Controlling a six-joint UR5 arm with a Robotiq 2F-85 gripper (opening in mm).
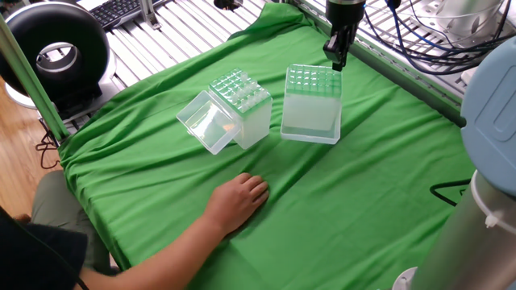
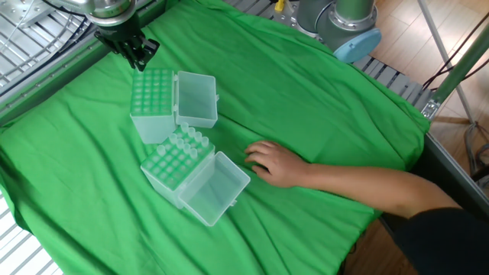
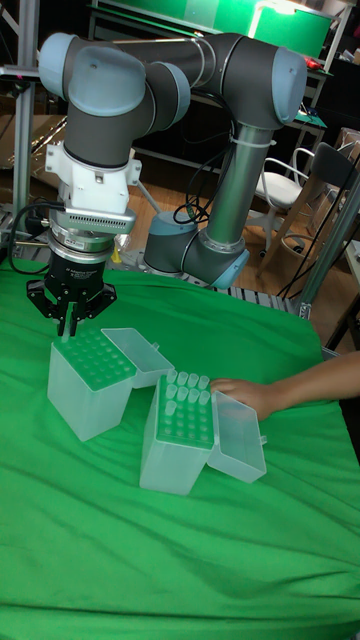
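My black gripper (image 3: 69, 323) points down at the back corner of a clear box with a green perforated rack (image 2: 153, 92). Its fingertips look close together in exterior view 3, but whether a narrow gap or anything thin is between them cannot be made out. No tubes show in that rack; its lid (image 2: 197, 99) hangs open at one side. Beside it stands a second clear box with a green rack (image 2: 180, 169), turned at an angle. Several clear tubes (image 3: 190, 380) stand upright in part of its holes. The second lid (image 2: 217, 189) is open, too.
A person's hand (image 1: 239, 199) rests on the green cloth (image 1: 347, 217) in front of the boxes. Cables (image 1: 435, 60) and a metal rail lie behind the gripper. Much of the cloth around the boxes is bare.
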